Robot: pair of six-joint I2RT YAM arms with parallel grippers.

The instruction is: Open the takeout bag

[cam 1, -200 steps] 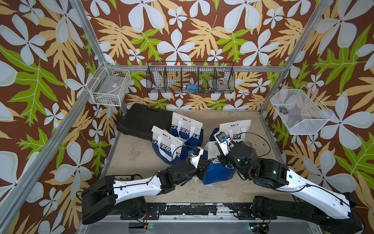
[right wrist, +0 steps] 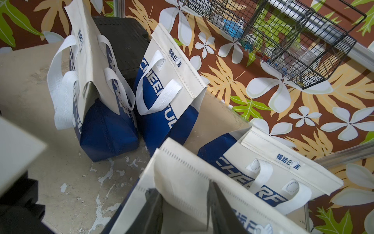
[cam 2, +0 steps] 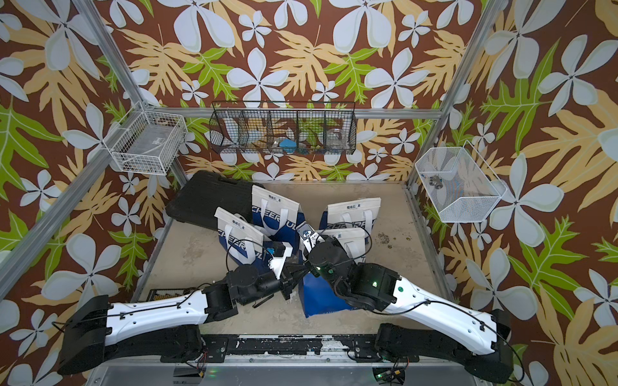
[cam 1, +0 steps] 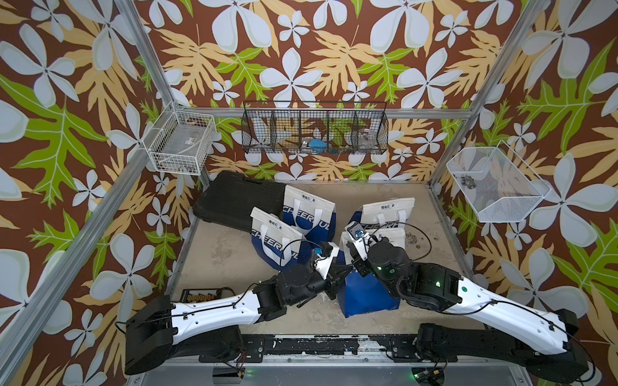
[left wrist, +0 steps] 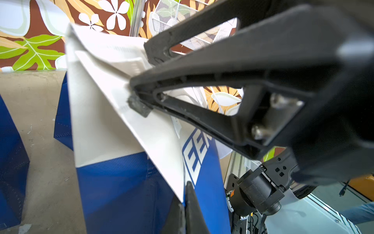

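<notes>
The takeout bag [cam 1: 367,296], blue with a white folded top, stands between my arms. In the left wrist view, my left gripper is shut at the lower corner of its white flap [left wrist: 124,105], whose thin edge runs between the fingertips. My right gripper is part open over the white top, fingers either side of a stretch of the flap; in the left wrist view one finger pad [left wrist: 138,103] lies against the fabric.
More takeout bags [cam 2: 276,206] stand behind, beside a black case [cam 2: 199,199]. Wire baskets [cam 1: 314,112] hang on the frame around. Bare table [cam 1: 212,257] shows at left and far right.
The bag has shifted toward the front and slightly right. The right gripper and arm have moved left, and the left arm has shifted slightly.
</notes>
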